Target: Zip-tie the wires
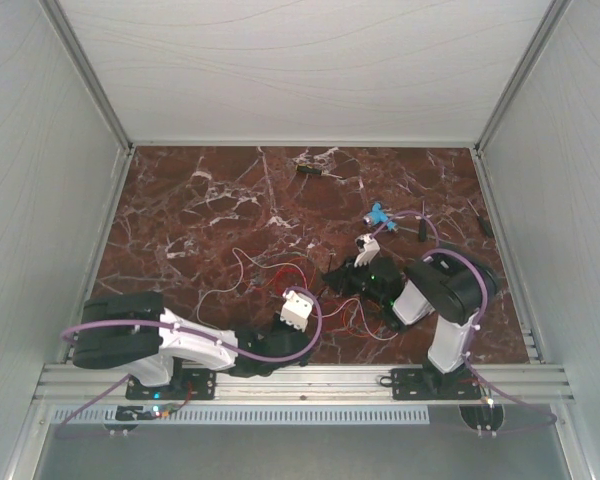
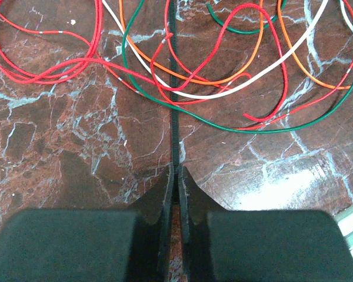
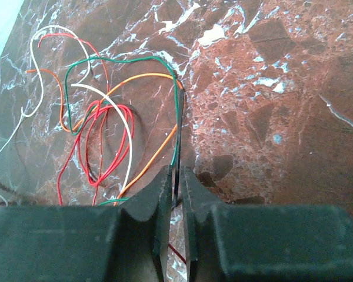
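Note:
A black zip tie (image 2: 175,135) runs beneath the loose red, orange, white and green wires (image 2: 253,79) on the marble table. In the left wrist view my left gripper is shut on one end of the tie. In the right wrist view the zip tie (image 3: 180,117) stands at the right edge of the wire tangle (image 3: 106,135), and my right gripper has its fingertips close either side of its end, slightly apart; whether they grip it is unclear.
A screwdriver (image 1: 310,170) lies at the back, a blue tool (image 1: 378,217) and dark tools (image 1: 422,228) at the right. The left of the table is clear. The front rail is near both arms.

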